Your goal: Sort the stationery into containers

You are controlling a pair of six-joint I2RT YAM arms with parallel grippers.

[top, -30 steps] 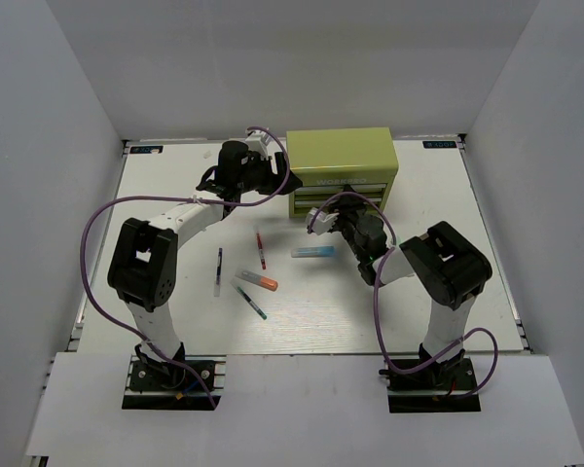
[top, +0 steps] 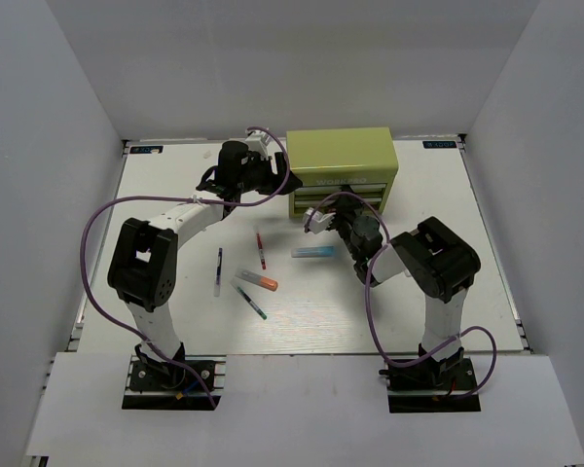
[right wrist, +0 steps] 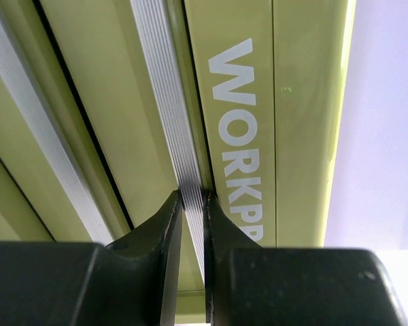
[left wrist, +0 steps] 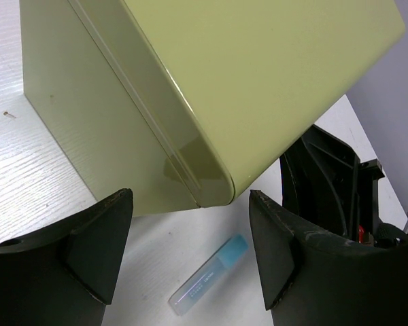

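An olive-green drawer box marked WORKPRO stands at the back. My left gripper is open at the box's left front corner, with nothing held. My right gripper has its fingertips nearly together on a ribbed silver drawer handle strip; whether it grips the strip is unclear. On the table lie a blue-capped tube, an orange-capped tube, a red pen, a dark blue pen and a green pen.
The white table is clear at the front and at the far left and right edges. Grey walls enclose the sides and back.
The right arm has shifted slightly left near the drawer front over the last second. The left arm and the stationery have not moved.
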